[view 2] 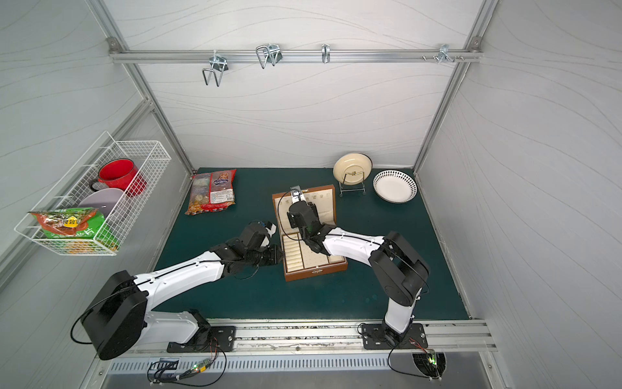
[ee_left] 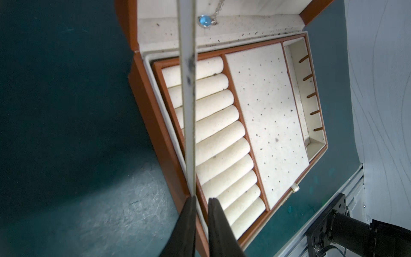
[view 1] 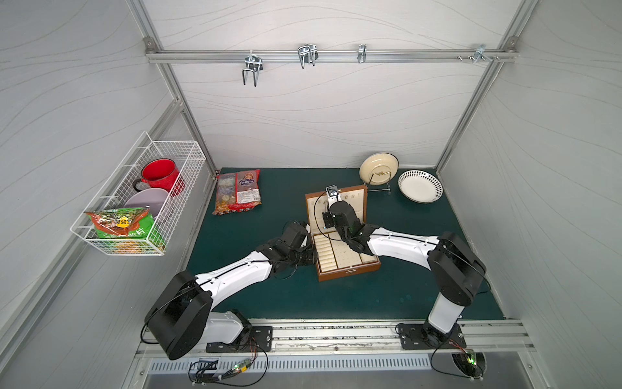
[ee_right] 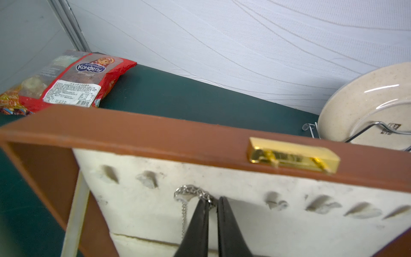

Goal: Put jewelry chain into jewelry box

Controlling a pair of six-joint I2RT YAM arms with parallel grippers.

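The jewelry box stands open, its brown lid [ee_right: 149, 130] raised and its tray [ee_left: 274, 124] with ring rolls facing up. A silver chain [ee_right: 188, 188] hangs against the lid's cream lining, its upper end among the small hooks. Its blue pendant [ee_left: 205, 20] dangles low before the lining. At this upper end is my right gripper, open by a narrow gap, a bit of chain at its fingertips; whether the chain is on a hook is unclear. My left gripper is slightly open at the box's left edge; what its fingertips touch cannot be told.
A pale stay strip [ee_left: 188, 107] runs beside the tray to the lid. Behind the box stand a plate [view 1: 379, 167] on a rack and a white bowl [view 1: 420, 186]. A candy bag [view 1: 237, 191] lies back left. The front table is clear.
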